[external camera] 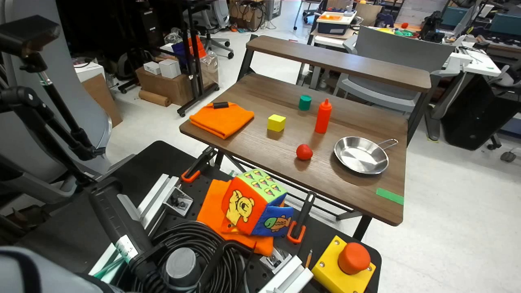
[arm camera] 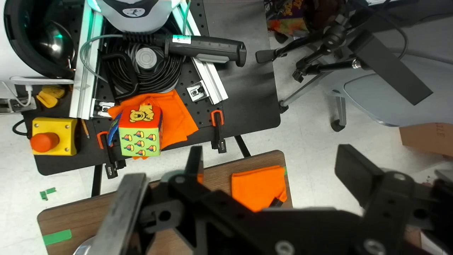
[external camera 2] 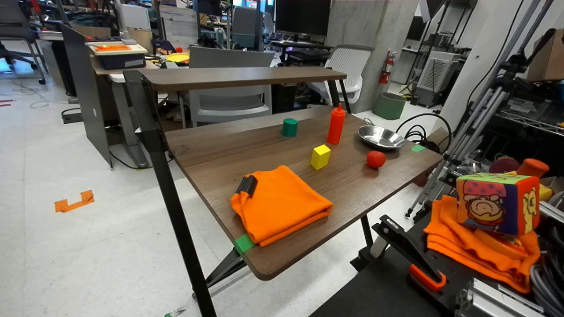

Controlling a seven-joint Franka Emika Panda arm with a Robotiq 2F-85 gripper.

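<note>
High over the tables in the wrist view, my gripper is open, its dark fingers wide apart and nothing between them. Neither exterior view shows it. On the brown table (external camera: 351, 193) lies a folded orange cloth (external camera: 222, 119) with a black item on it, at the left end. Right of the cloth sits a yellow block (external camera: 276, 123), with a green cylinder (external camera: 305, 102) farther back. A red squeeze bottle (external camera: 323, 116) stands upright near the middle. Closer to the front edge is a red ball (external camera: 304, 151). An empty steel pan (external camera: 361, 155) rests on the right.
A raised shelf (external camera: 342, 61) spans the table's back edge. On the black base table are a picture cube (external camera: 254, 202) on another orange cloth, coiled cable (external camera: 195, 249), clamps and a yellow box with a red button (external camera: 344, 266). Bare tabletop separates the objects.
</note>
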